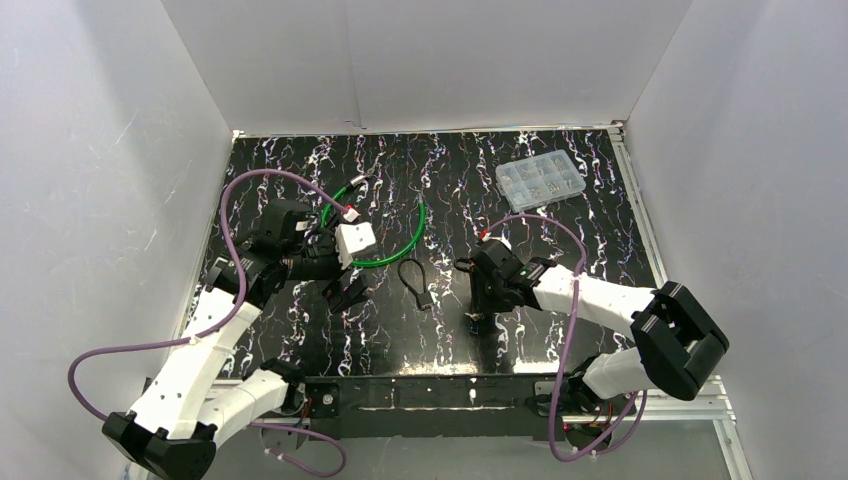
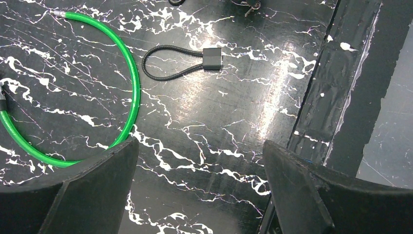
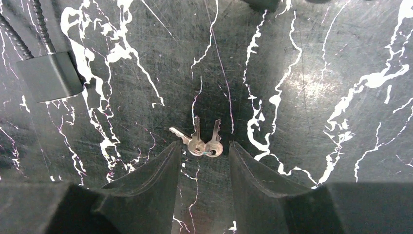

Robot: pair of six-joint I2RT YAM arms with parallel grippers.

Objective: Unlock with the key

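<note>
A small bunch of silver keys (image 3: 205, 147) lies on the black marbled table, in the gap between the fingertips of my open right gripper. I cannot tell whether either finger touches them. Left of the keys in the right wrist view sits a black padlock (image 3: 51, 75) with a braided cable loop, flat on the table. The left wrist view shows the same padlock (image 2: 212, 58) ahead of my left gripper, which is wide open and empty. From the top, my left gripper (image 1: 345, 292) hovers left of the padlock (image 1: 424, 300) and my right gripper (image 1: 482, 312) is low on its right.
A green cable (image 1: 418, 235) curves across the table behind the padlock. Another dark loop (image 1: 462, 265) peeks out beside the right gripper. The clear compartment box (image 1: 541, 180) stands at the back right. Bare table surrounds the padlock.
</note>
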